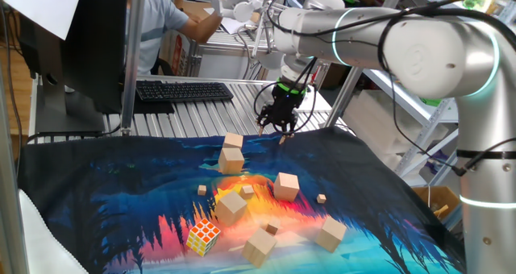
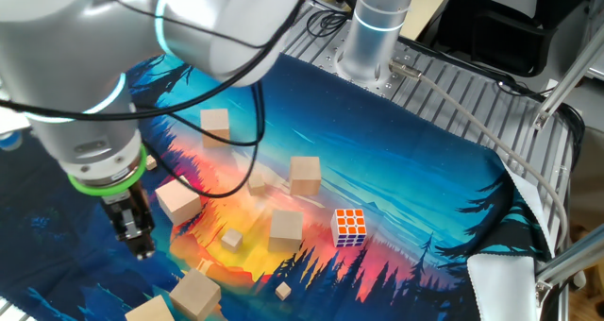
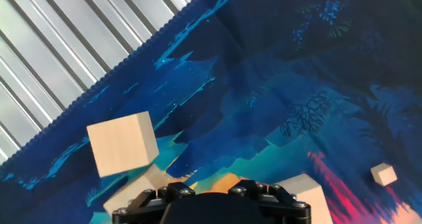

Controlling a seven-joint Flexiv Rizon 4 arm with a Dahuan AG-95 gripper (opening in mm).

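My gripper (image 1: 272, 135) hangs above the far edge of the patterned cloth, its fingertips apart and nothing between them. In exterior view 2 the gripper (image 2: 140, 250) is over the dark part of the cloth, and in the wrist view only its black finger linkages show at the bottom edge. Two large wooden cubes, a far one (image 1: 233, 140) and a nearer one (image 1: 230, 160), sit close together left of the gripper. Another large cube (image 1: 286, 187) lies nearer the middle. A Rubik's cube (image 1: 203, 237) with an orange top rests at the front left.
More large cubes (image 1: 231, 209) and several small ones (image 1: 321, 199) are scattered over the cloth's middle and front. The dark right side of the cloth (image 1: 383, 177) is mostly clear. A keyboard (image 1: 184, 91) and monitor (image 1: 81, 56) stand beyond the cloth at the left.
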